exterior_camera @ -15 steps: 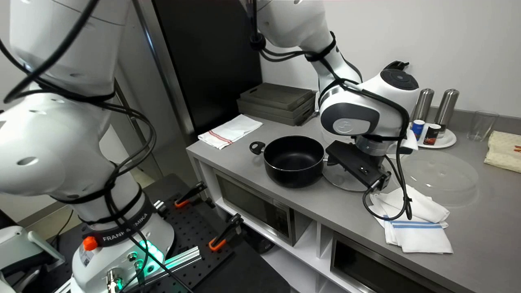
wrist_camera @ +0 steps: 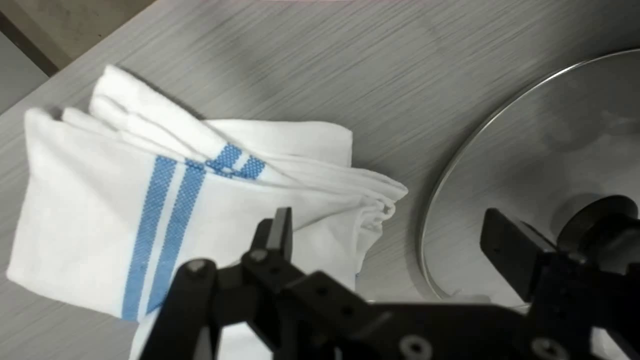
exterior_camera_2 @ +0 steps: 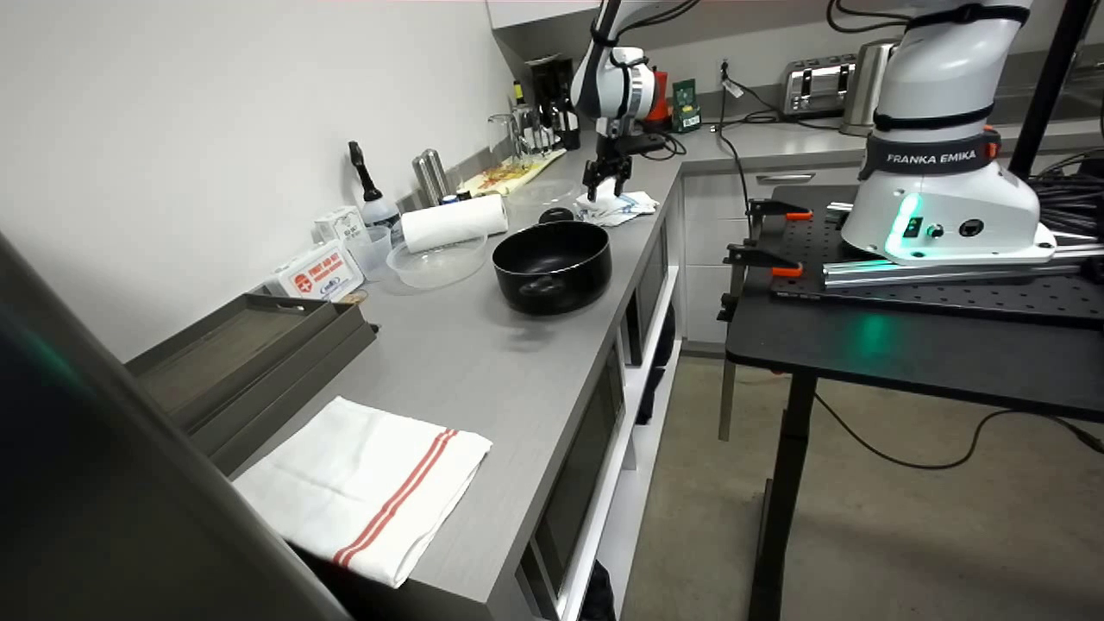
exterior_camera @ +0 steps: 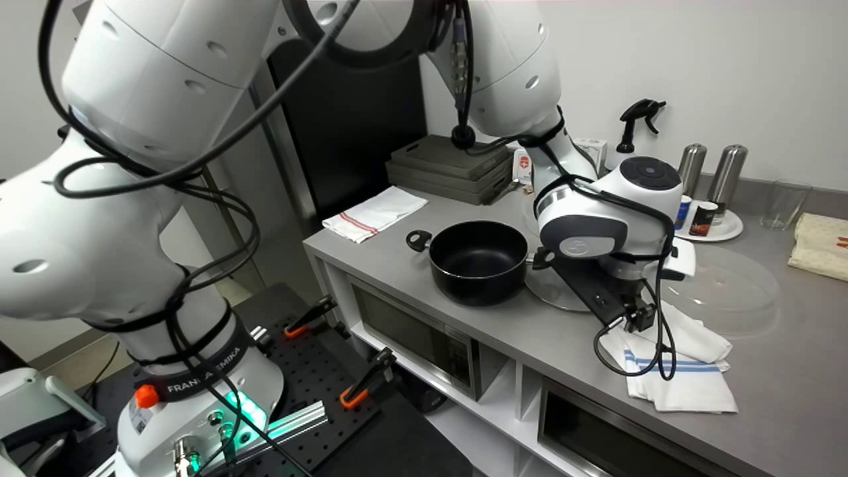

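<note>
In the wrist view my gripper stands open, with no object held between its fingers. Its left finger (wrist_camera: 280,234) lies over a folded white towel with blue stripes (wrist_camera: 90,228). The other finger (wrist_camera: 510,252) overlaps the view of a clear glass lid (wrist_camera: 480,174), near the lid's black knob (wrist_camera: 606,213). Exterior view 1 has the gripper hand at the towel's (exterior_camera: 688,389) far left corner, right of a black pot (exterior_camera: 477,278). How high the fingertips are above the towel is hard to judge.
Beside the pot lies the lid (exterior_camera: 548,294), partly behind the arm. A clear plastic cover (exterior_camera: 739,290) rests behind the towel. At the far end are a red-striped towel (exterior_camera: 377,214) and stacked grey trays (exterior_camera: 453,163). Counter between pot and red-striped towel is free.
The arm has shifted right in exterior view 1. My gripper hand has turned and come a little lower and nearer the blue-striped towel; pot and towels have stayed in place.
</note>
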